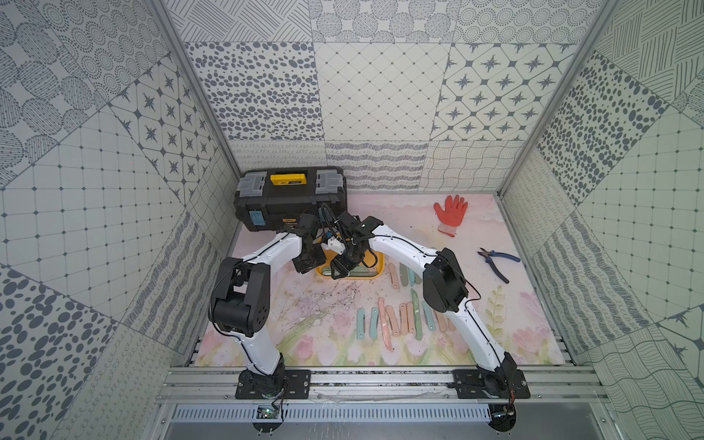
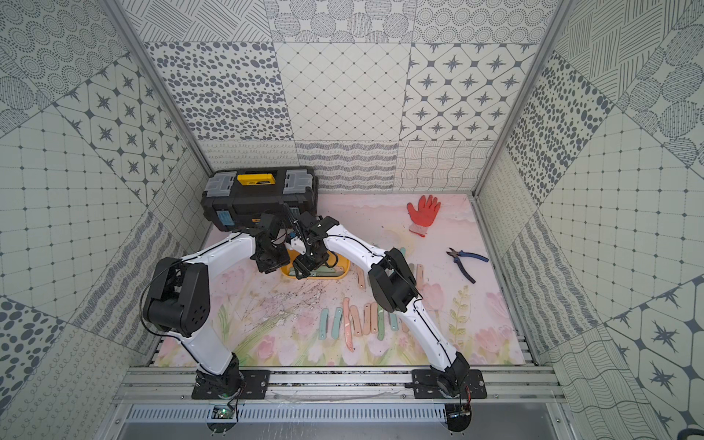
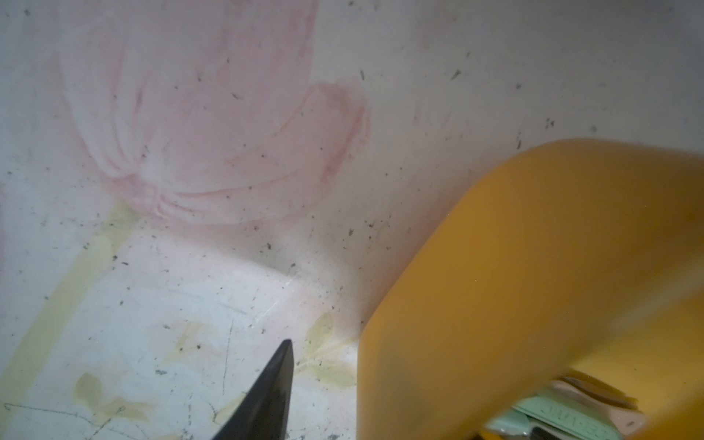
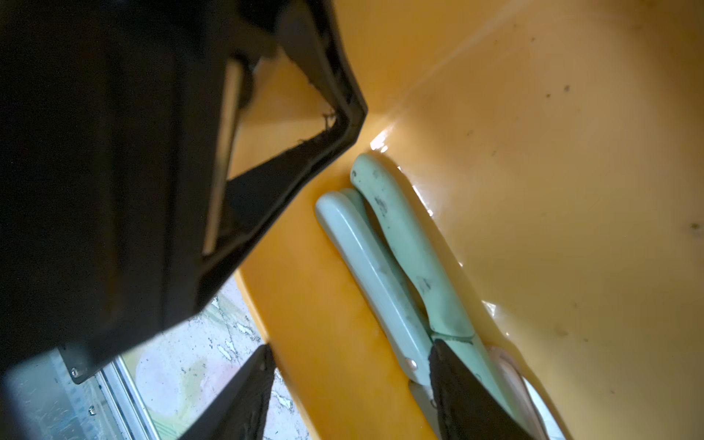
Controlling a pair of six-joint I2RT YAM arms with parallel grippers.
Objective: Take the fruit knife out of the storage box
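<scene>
The yellow storage box [image 1: 377, 271] sits mid-left on the table. Inside lie pale green knife handles [image 4: 399, 242] along one wall, with a pale blue-green handle [image 4: 366, 271] beside them and a pinkish piece partly seen below. My right gripper is down in the box over these handles, its fingers apart on either side of the near wall and handles. My left gripper is at the box's left end, with the rounded wall [image 3: 513, 249] rising beside one finger; the other fingertip is mostly hidden. It appears part open.
A black toolbox [image 1: 289, 198] stands behind the left arm. Several loose knives [image 1: 396, 319] lie in rows right and in front of the box. A red glove [image 1: 451, 212] and pliers [image 1: 498, 264] lie at right. The front-left table area is otherwise clear.
</scene>
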